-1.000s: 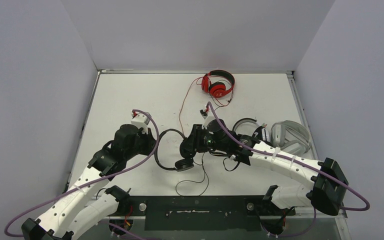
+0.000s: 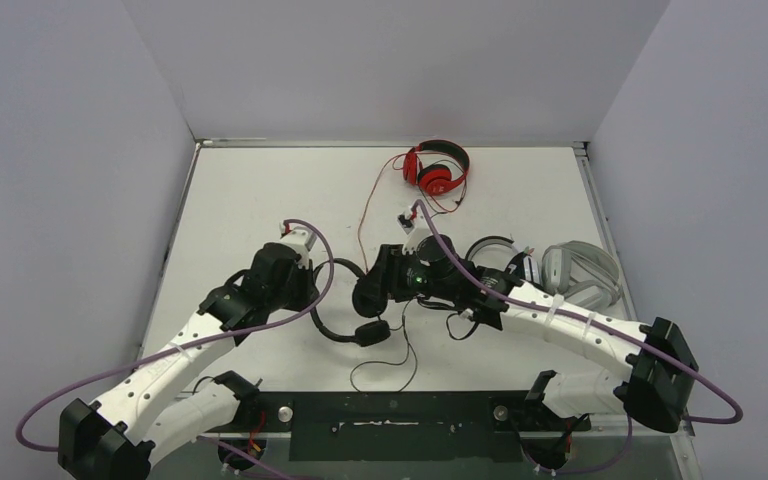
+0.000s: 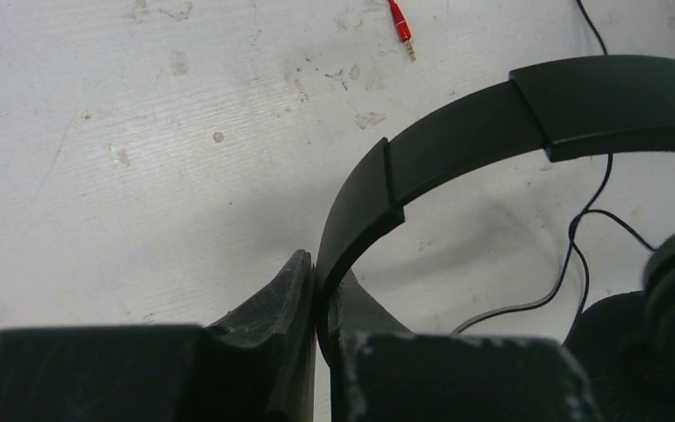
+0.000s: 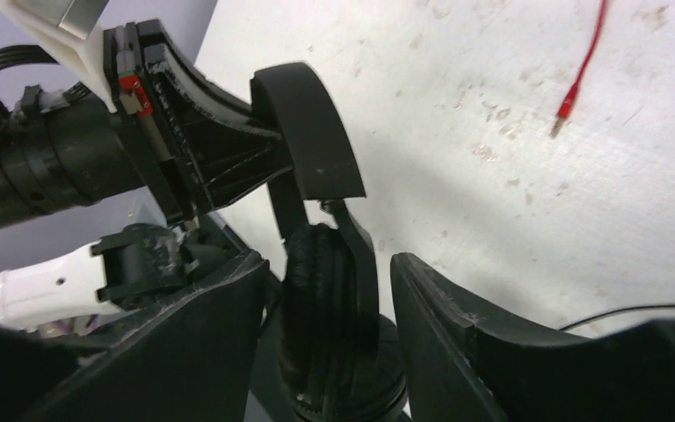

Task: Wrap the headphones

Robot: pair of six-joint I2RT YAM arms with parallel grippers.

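My left gripper is shut on the headband of the black headphones, with the band rising between its fingers. In the top view the band curves rightward from that gripper, and one ear cup hangs at the lower right. The other ear cup stands between the parted fingers of my right gripper. A gap shows between this cup and the right-hand finger; contact on the other side is hard to tell. A thin black cable loops on the white table below the cups.
Red headphones lie at the back, their red cable running forward to a plug. White and grey headphones rest at the right, partly behind my right arm. The table's left back is clear.
My left gripper has moved a little to the right with the headband. The headband and lower ear cup have shifted and turned slightly; the right arm has barely moved.
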